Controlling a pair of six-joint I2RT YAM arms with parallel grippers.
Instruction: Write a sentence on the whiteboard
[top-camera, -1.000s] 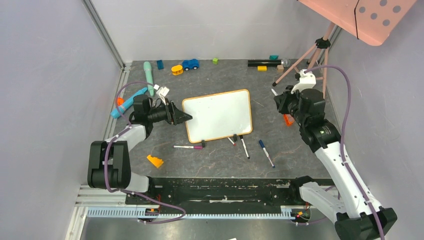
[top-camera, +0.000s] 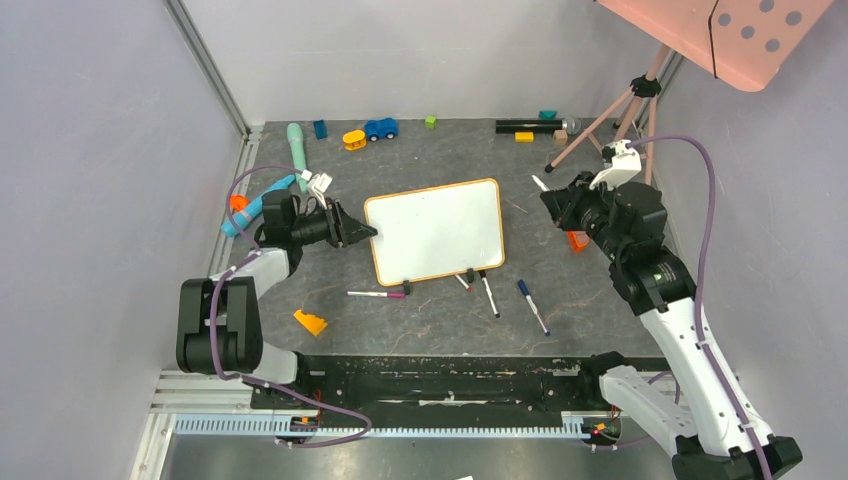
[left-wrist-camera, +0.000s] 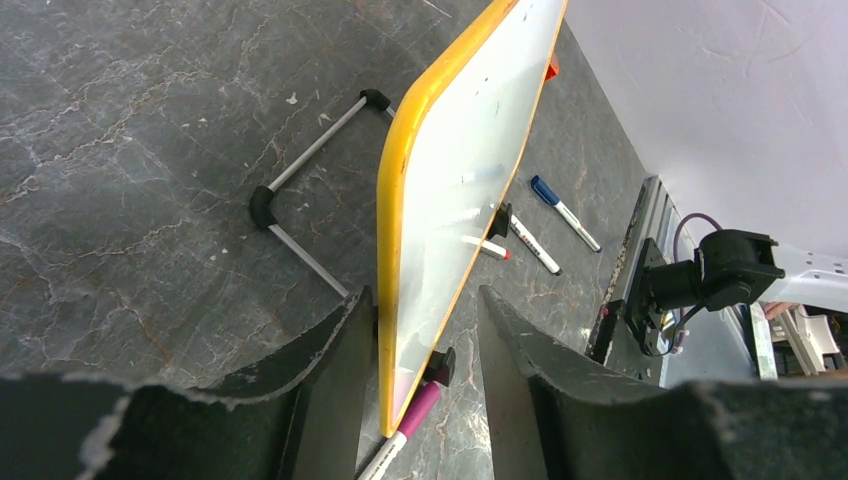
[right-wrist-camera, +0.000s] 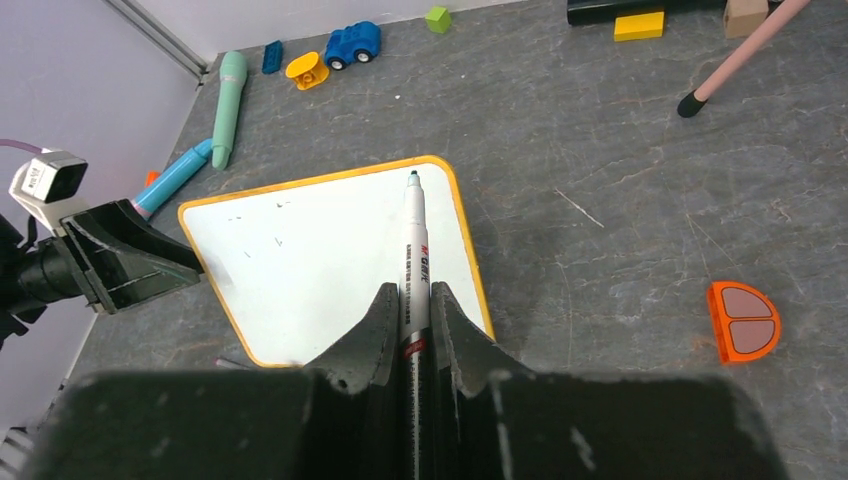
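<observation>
The whiteboard (top-camera: 435, 232), framed in yellow, stands in the middle of the table; a few small dark marks show on its white face in the right wrist view. My left gripper (top-camera: 372, 232) is at its left edge, fingers part open. In the left wrist view, the board's yellow edge (left-wrist-camera: 390, 250) appears between the spread fingers, with room on the right side; contact cannot be told. Right of the board, my right gripper is shut on a white marker (right-wrist-camera: 415, 240). That marker is uncapped, its tip pointing away from the fingers.
Loose markers lie before the board: a purple-capped one (top-camera: 376, 294), a black-capped one (top-camera: 489, 294) and a blue-capped one (top-camera: 534, 307). Toys, including a blue car (top-camera: 381, 129), line the back. A pink tripod (top-camera: 600, 120) stands back right. An orange piece (right-wrist-camera: 744, 322) lies near the right arm.
Over the last second my left gripper has drawn back slightly to the left. The right gripper with its marker has shifted a little leftward, and its arm has turned slightly.
</observation>
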